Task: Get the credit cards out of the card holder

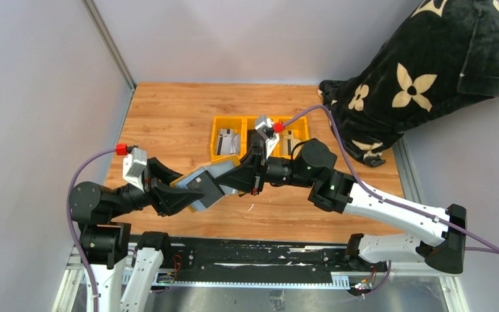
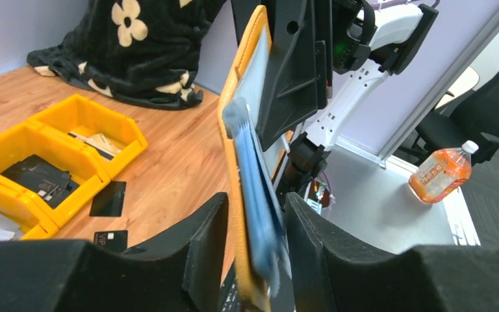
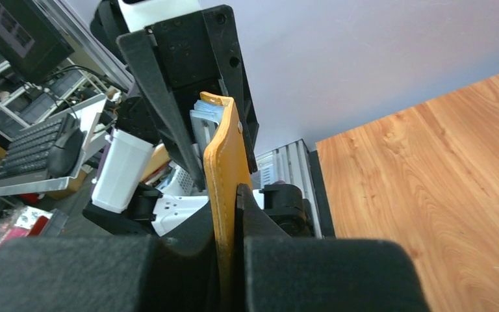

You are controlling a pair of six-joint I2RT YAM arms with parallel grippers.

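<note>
A yellow card holder (image 1: 235, 158) with clear bluish sleeves is held in the air, a dark card (image 1: 206, 187) showing in its open sleeve. My right gripper (image 1: 228, 179) is shut on the holder; in the right wrist view its yellow cover (image 3: 226, 162) stands upright between the fingers. At the holder's other end, my left gripper (image 1: 193, 186) is open, its fingers on either side of the holder's edge. In the left wrist view blurred bluish sleeves (image 2: 258, 208) run down between the left fingertips, with a gap on the right. Whether a card lies among them I cannot tell.
A yellow tray (image 2: 107, 156) with compartments holds white, black (image 2: 38, 174) and beige cards. Two dark cards lie on the wood beside the tray, one plain (image 2: 108, 199). A dark patterned cloth (image 1: 416, 84) hangs at the back right. The front of the table is mostly clear.
</note>
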